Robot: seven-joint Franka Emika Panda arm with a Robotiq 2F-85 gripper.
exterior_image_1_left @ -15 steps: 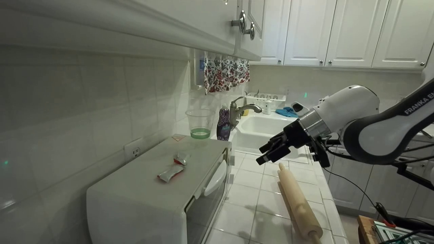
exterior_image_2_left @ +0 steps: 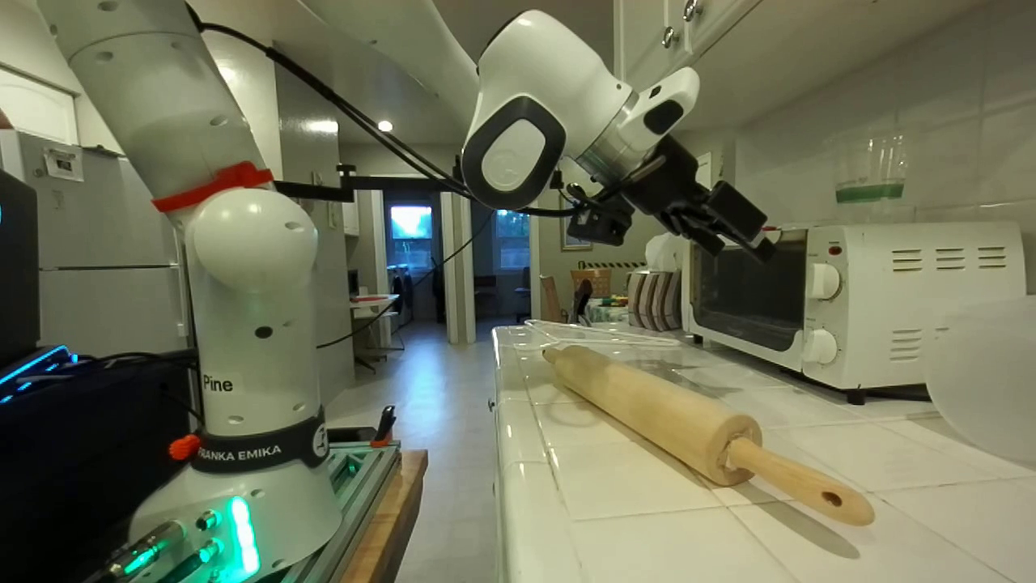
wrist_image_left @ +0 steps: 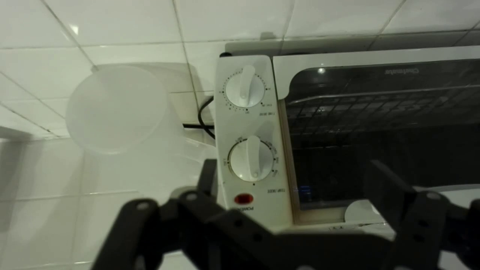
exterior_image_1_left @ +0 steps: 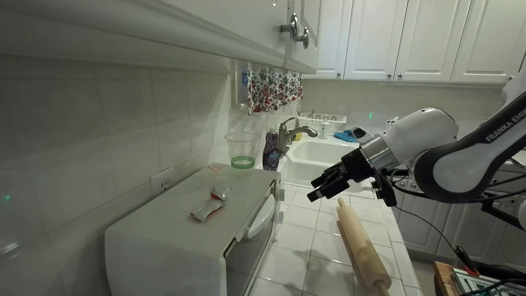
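Note:
My gripper (exterior_image_1_left: 313, 190) is open above the counter, with nothing between its fingers. In the wrist view its two dark fingers (wrist_image_left: 390, 193) stand wide apart, facing the front of a white toaster oven (wrist_image_left: 258, 204). The oven's dials, red light and dark glass door show there, the door closed. A wooden rolling pin (exterior_image_2_left: 651, 403) lies on the tiled counter, below the gripper and apart from it. On top of the oven rest two small silver-and-red packets (exterior_image_1_left: 207, 210). Left of the dials in the wrist view is a translucent white container (wrist_image_left: 117, 110).
A clear tub with a green band (exterior_image_1_left: 243, 150) and a purple soap bottle (exterior_image_1_left: 271, 149) stand near the faucet (exterior_image_1_left: 296, 132). The sink (exterior_image_1_left: 315, 153) lies behind. Cabinets (exterior_image_1_left: 197, 29) overhang the oven. Bare tiles (exterior_image_1_left: 301, 237) separate oven and rolling pin.
My gripper has moved slightly left and down in exterior view 1, toward the oven side. The rolling pin, packets and oven have stayed put.

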